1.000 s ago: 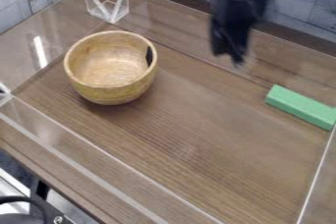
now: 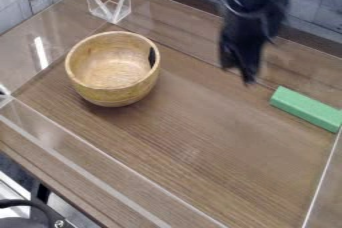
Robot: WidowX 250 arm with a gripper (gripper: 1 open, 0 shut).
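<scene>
The black robot gripper (image 2: 246, 64) hangs over the back right of the wooden table (image 2: 187, 162), blurred, with nothing visible between its fingers; whether they are shut is hard to see. A wooden bowl (image 2: 112, 87) sits on the left half of the table. A green block (image 2: 306, 109) lies near the right edge, below and right of the gripper.
A small clear plastic V-shaped stand (image 2: 110, 6) stands at the back left. The middle and front of the table are clear. Clear plastic edging runs along the left, and a dark cable shows at the bottom left corner.
The gripper has shifted a little down and rightward. The bowl and green block have stayed where they were.
</scene>
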